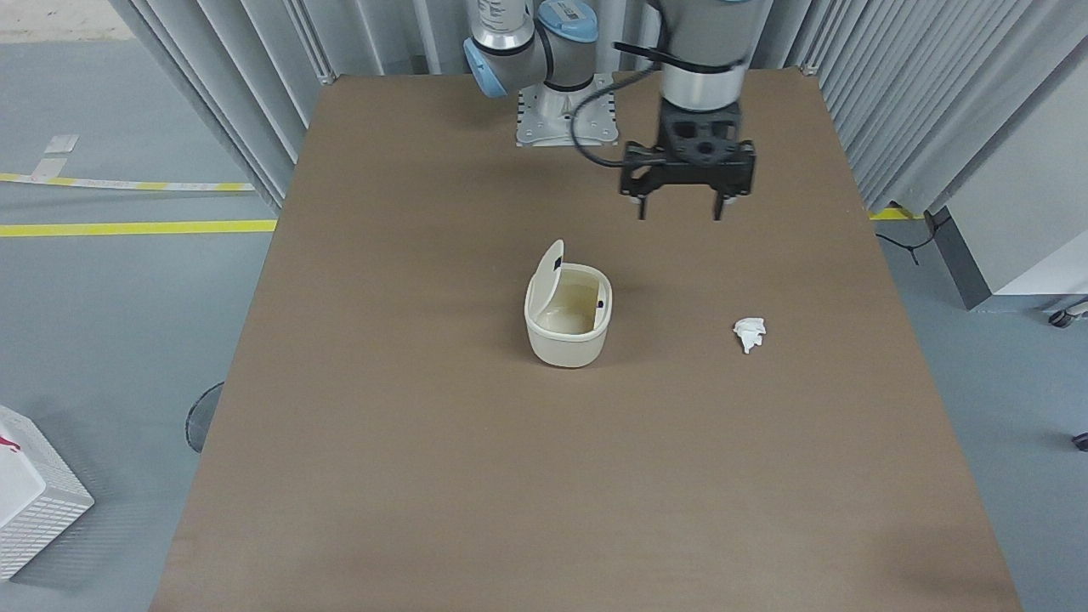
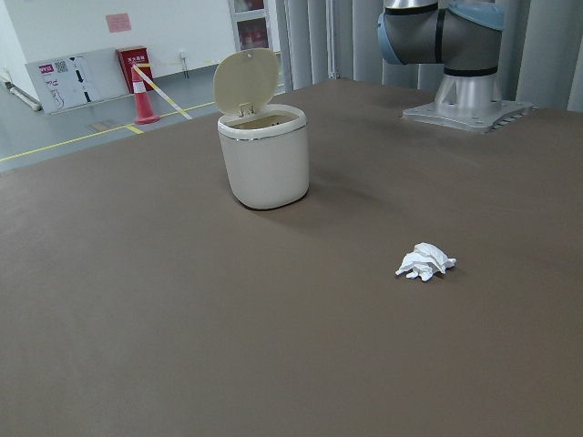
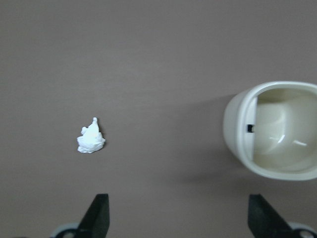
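Note:
A small cream bin (image 1: pixel 566 342) with its lid raised stands mid-table, its inside looking empty; it also shows in the left view (image 2: pixel 264 168) and at the right of the wrist view (image 3: pixel 235 126). A crumpled white paper (image 1: pixel 749 333) lies to the bin's right in the front view, also in the left view (image 2: pixel 425 261) and wrist view (image 3: pixel 91 139). My gripper (image 1: pixel 680 209) hangs open above the back right of the table, higher than both, fingers wide apart with nothing between them.
The brown table (image 1: pixel 571 479) is otherwise clear. The robot's base plate (image 1: pixel 535 127) is fixed at the back edge. Curtains hang behind the table.

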